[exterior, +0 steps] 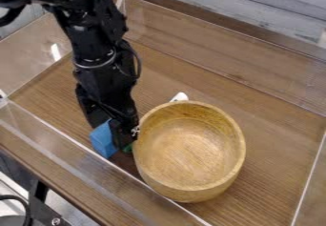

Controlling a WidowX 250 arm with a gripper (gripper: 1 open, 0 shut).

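The black robot arm reaches down from the upper left to its gripper (109, 124), which hangs low over a small blue object (105, 141), open, its fingers around or just above it. Right beside them stands a large yellow wooden bowl (190, 158). A small green item shows partly between the blue object and the bowl.
The white end of the same item, a green marker, shows behind the bowl. The wooden surface (235, 58) is clear at the back and right. A raised edge runs along the lower left, with cables beyond it.
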